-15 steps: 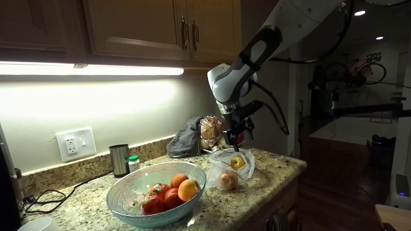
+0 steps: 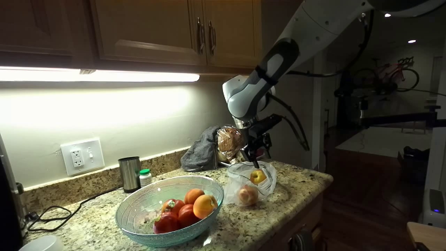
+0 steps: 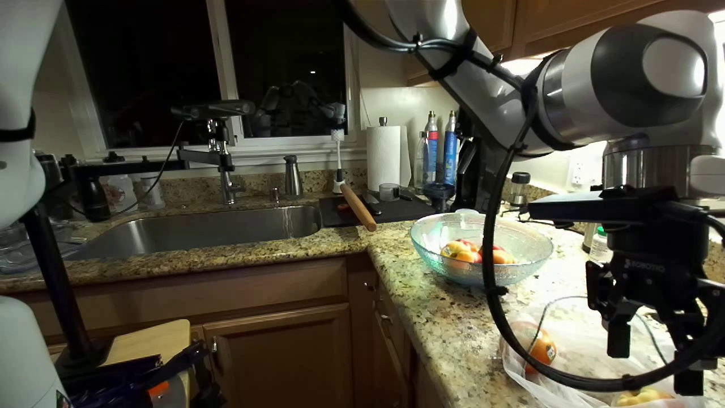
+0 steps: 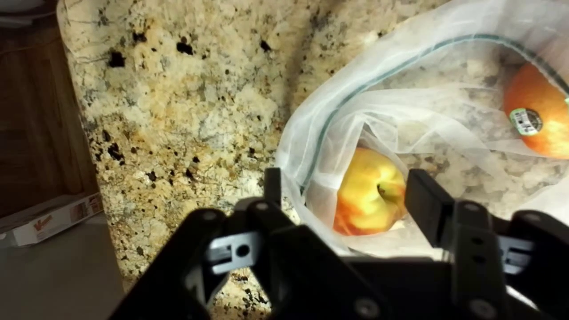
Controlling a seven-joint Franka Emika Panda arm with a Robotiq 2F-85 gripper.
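A yellow-red apple [image 4: 371, 193] lies in the open mouth of a white mesh bag [image 4: 453, 114], between the two spread fingers of my gripper as the wrist view sees it. From the side, the fingertips in exterior view 1 hang just above that apple [image 2: 258, 176], so my gripper [image 2: 255, 161] is part open and holds nothing. A second, orange-red fruit [image 4: 541, 114] with a sticker sits deeper in the bag. Exterior view 2 shows my gripper [image 3: 654, 367] over the bag, with the apple [image 3: 642, 396] at the lower frame edge.
A glass bowl [image 2: 136, 226] holding several fruits stands beside the bag. Behind the bag are a grey cloth [image 2: 200, 152] and wrapped bread [image 2: 229, 142]. A steel cup [image 2: 130, 173] and a green-capped bottle [image 2: 145, 177] stand by the wall. Bare counter [image 4: 176, 133] lies outside the bag.
My gripper has moved slightly left and down in exterior view 1, and its fingers look closer together. The bag, fruits and bowl have stayed where they were.
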